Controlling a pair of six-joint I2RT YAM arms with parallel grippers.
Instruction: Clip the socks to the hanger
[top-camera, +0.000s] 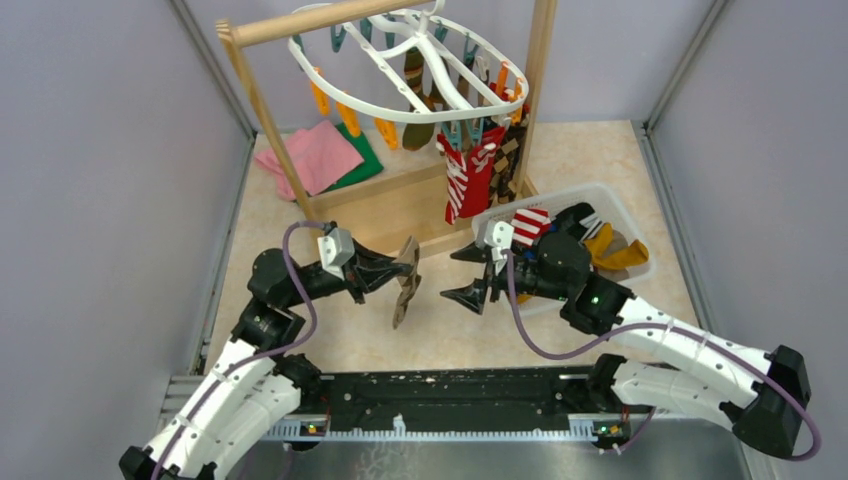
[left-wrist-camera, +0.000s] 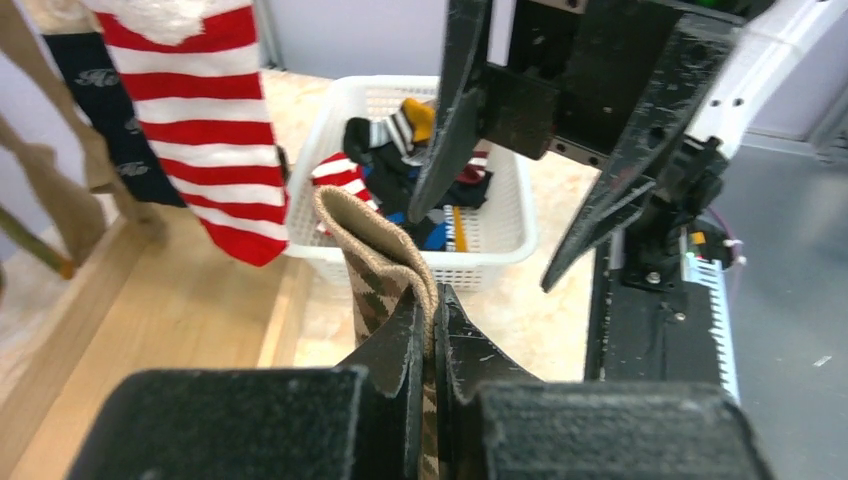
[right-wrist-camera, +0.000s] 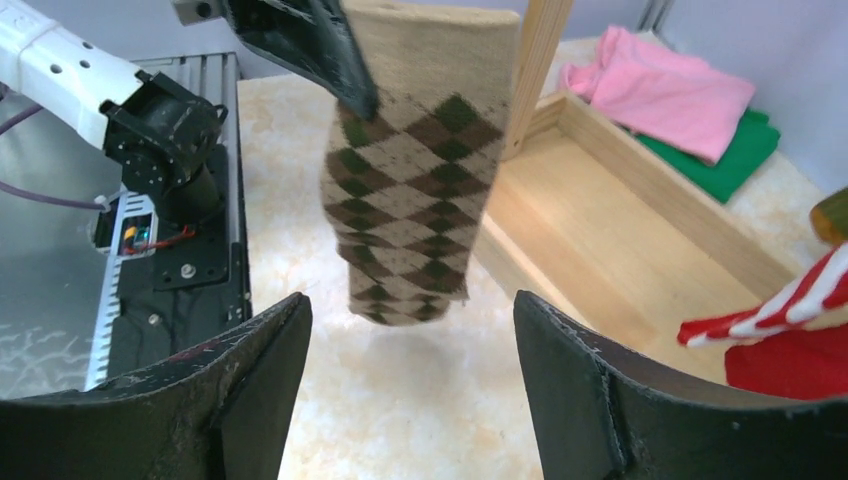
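An argyle sock (top-camera: 405, 285) in tan and brown hangs from my left gripper (top-camera: 402, 268), which is shut on its top edge; in the right wrist view the sock (right-wrist-camera: 415, 200) faces the camera. My right gripper (top-camera: 455, 274) stands open just right of it, nothing between its fingers. Above, the white hanger (top-camera: 365, 103) with teal and orange clips carries several socks, among them a red-and-white striped one (top-camera: 462, 180) and a dark patterned one at the right.
A white basket (top-camera: 635, 215) of mixed socks sits at the right, partly behind my right arm. A wooden tray (top-camera: 385, 210) lies under the hanger; pink (top-camera: 315, 155) and green (top-camera: 358, 172) cloths lie at the back left. The table front is clear.
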